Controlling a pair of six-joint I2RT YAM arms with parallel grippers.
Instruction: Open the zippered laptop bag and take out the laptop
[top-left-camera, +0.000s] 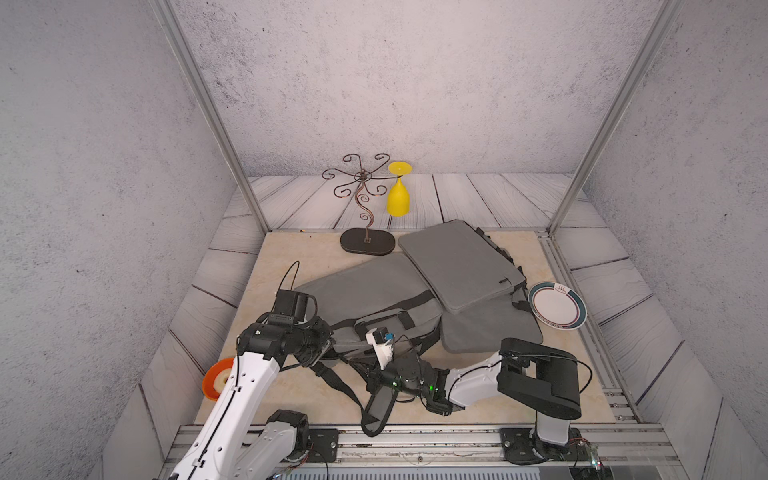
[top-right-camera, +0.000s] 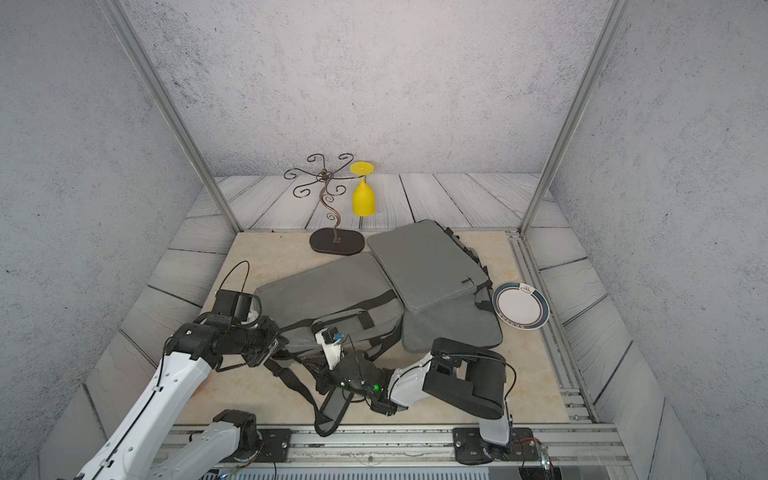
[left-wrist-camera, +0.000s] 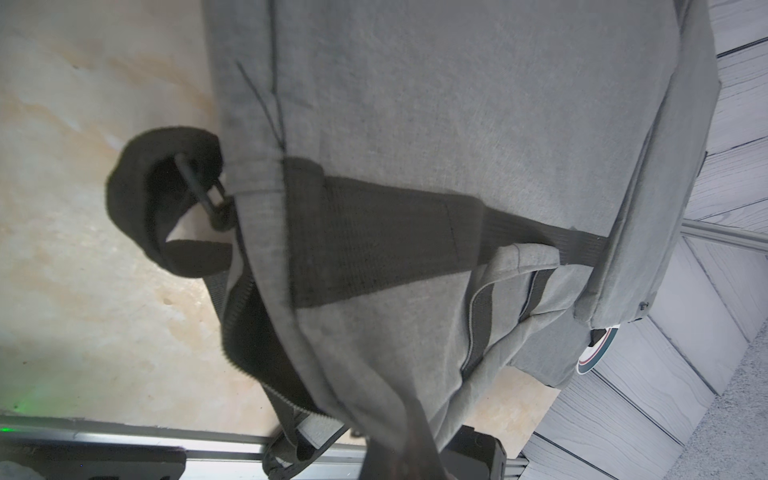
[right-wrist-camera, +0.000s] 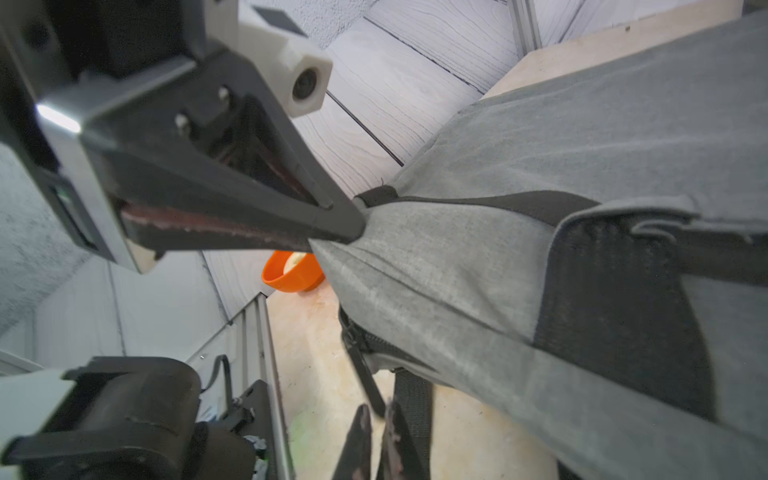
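The grey laptop bag (top-left-camera: 360, 288) lies flat across the table, dark straps on its front. In the left wrist view, a section of its zipper (left-wrist-camera: 232, 328) gapes along the near edge, dark inside. My left gripper is shut on the bag's fabric at a corner, pulling it taut. Below that corner a dark zipper pull (right-wrist-camera: 364, 374) dangles. Just under the pull's end is my right gripper, slightly open, its tips a narrow gap apart; the pull does not appear clamped. No laptop shows.
A flat grey case (top-left-camera: 464, 264) rests over another grey piece (top-left-camera: 492, 326) at the right. Around the bag are a plate (top-left-camera: 557, 305), a metal stand (top-left-camera: 367, 241) with a yellow goblet (top-left-camera: 398, 200), and an orange bowl (right-wrist-camera: 293, 272). A loose strap (top-left-camera: 380, 408) hangs nearby.
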